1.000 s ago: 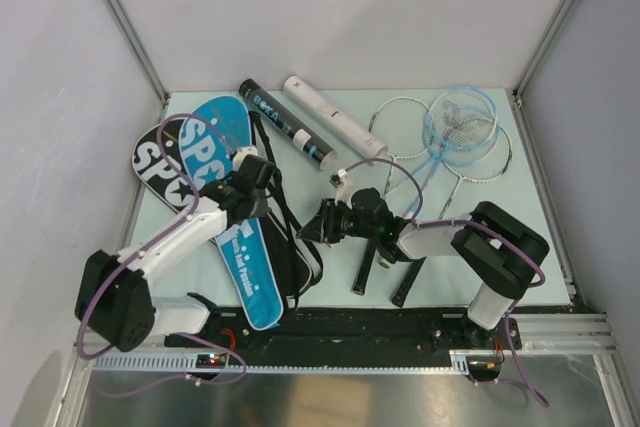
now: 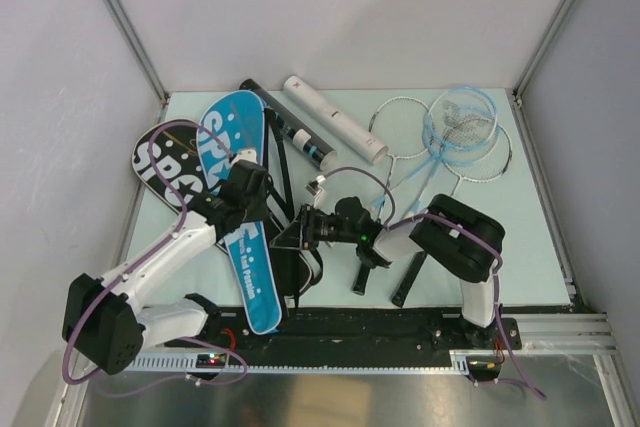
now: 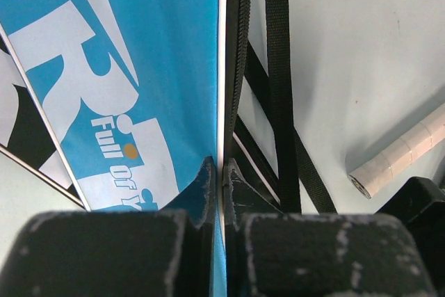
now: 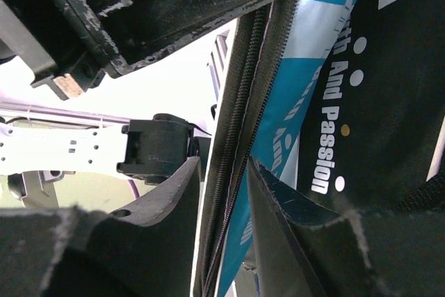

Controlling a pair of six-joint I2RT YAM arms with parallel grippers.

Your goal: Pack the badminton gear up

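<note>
A long blue racket bag with white lettering lies slanted on the left of the table. Its thin edge runs between the fingertips of my left gripper, which is shut on it. Farther down the bag, my right gripper stands open, its fingers on either side of the zipper strip. Several badminton rackets, some with blue heads, others with pale heads, lie on the right, partly hidden by my right arm. A black tube and a white tube rest at the back.
Under the blue bag, a black panel with white lettering spreads to the left. Black straps lie along the bag's right side. The table is bare at the right front.
My right gripper has moved left, onto the bag's side. The upper part of the blue bag has shifted slightly right along with my left arm's small movement.
</note>
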